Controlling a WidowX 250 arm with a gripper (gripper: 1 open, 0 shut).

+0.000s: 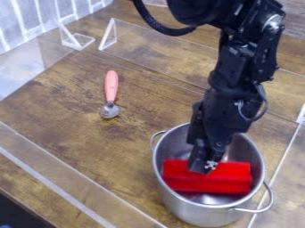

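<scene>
A steel pot (209, 211) with two handles stands at the lower right of the table. A long red object (233, 178) with flat sides lies across the inside of the pot. My black gripper (205, 162) points down into the pot, its tips at the red object's upper side. Whether the fingers hold the red object cannot be told from this view.
An ice-cream scoop (111, 89) with a pink handle lies left of the pot on the wooden table (66, 125). Clear plastic stands (78, 40) are at the back left, and clear edging runs along the front. The middle of the table is free.
</scene>
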